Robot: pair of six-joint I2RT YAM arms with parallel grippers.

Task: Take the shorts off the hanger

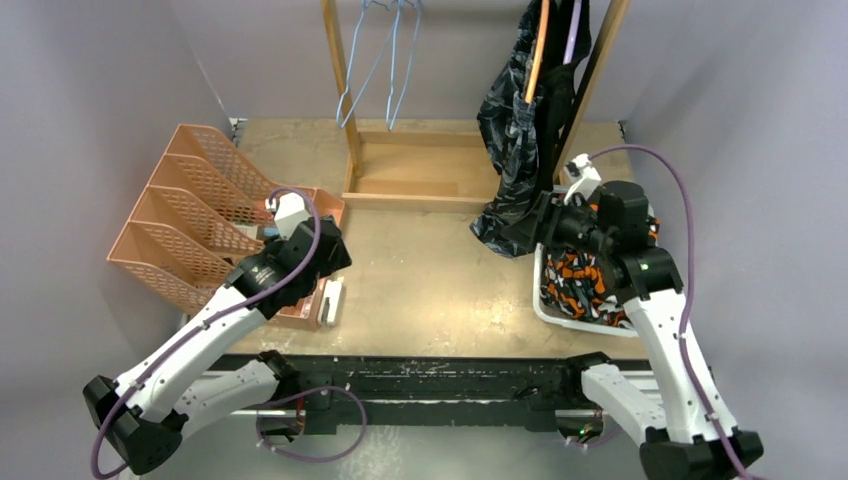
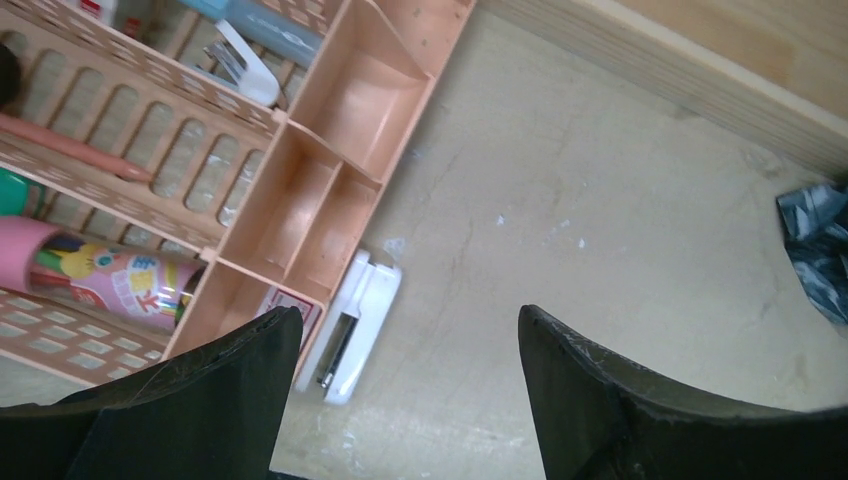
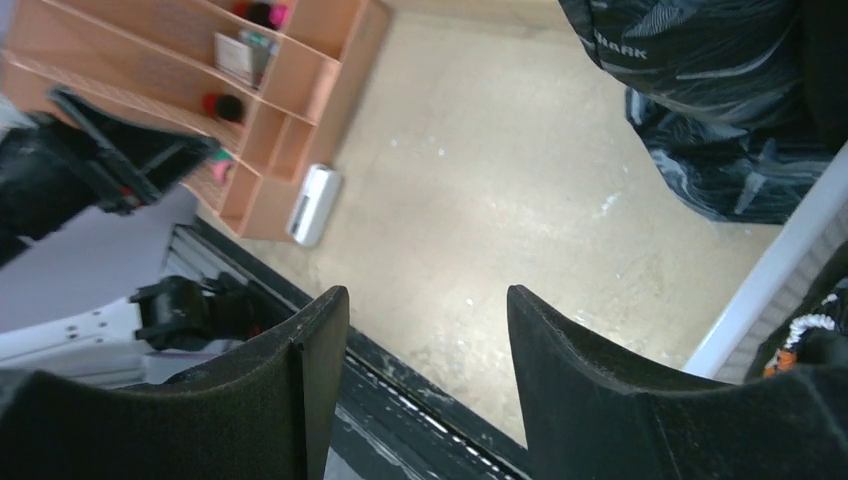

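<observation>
A dark patterned garment (image 1: 508, 130) hangs on the orange hanger (image 1: 538, 55), its lower end close to the table. Behind it, black cloth (image 1: 552, 140) hangs near a purple hanger (image 1: 572, 35). Which of these is the shorts, I cannot tell. In the top view my right gripper (image 1: 514, 234) overlaps the garment's lower edge. Its fingers (image 3: 325, 350) stand apart with nothing between them, and dark cloth (image 3: 710, 65) shows ahead to the upper right. My left gripper is open and empty, beside the orange organizer (image 1: 325, 235), well away from the garments.
A white basket (image 1: 585, 326) holding orange-and-black patterned cloth (image 1: 575, 290) sits below my right arm. Blue empty hangers (image 1: 393, 70) hang on the left of the wooden rack (image 1: 415, 202). A white object (image 1: 331, 302) lies beside the organizer. The middle of the table is clear.
</observation>
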